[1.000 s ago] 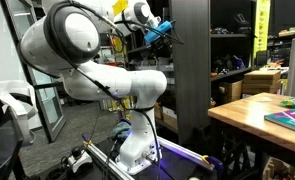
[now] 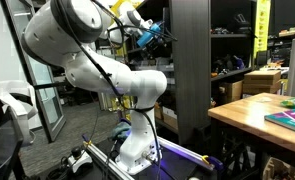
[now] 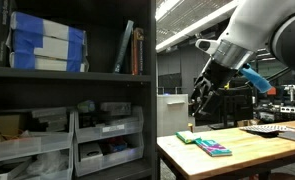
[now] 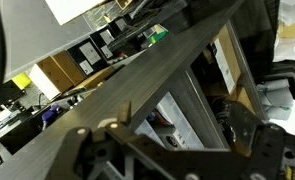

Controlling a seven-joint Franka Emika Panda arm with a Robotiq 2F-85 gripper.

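My gripper point(image 2: 167, 37) is raised high, in front of the dark shelf unit in exterior view 1. In exterior view 2 the dark gripper point(image 3: 198, 101) hangs above the far side of the wooden table point(image 3: 242, 155), apart from it. Its fingers are open, and nothing shows held between them. On the table lie a flat teal and pink piece point(image 3: 213, 147) and a green piece point(image 3: 186, 137) behind it. The wrist view looks down past the dark shelf panel point(image 4: 97, 105), with the gripper's dark parts along the lower edge.
The tall dark panel point(image 2: 193, 75) stands close beside the gripper. Blue boxes point(image 3: 55, 45) fill an upper shelf, and clear bins point(image 3: 112, 128) with loose items sit lower down. A keyboard point(image 3: 267, 130) lies on the table's far side. Much of the table's front is bare.
Over the last second the gripper has shifted slightly left in exterior view 1, with the arm's wrist turning a little. The table pieces have not moved.
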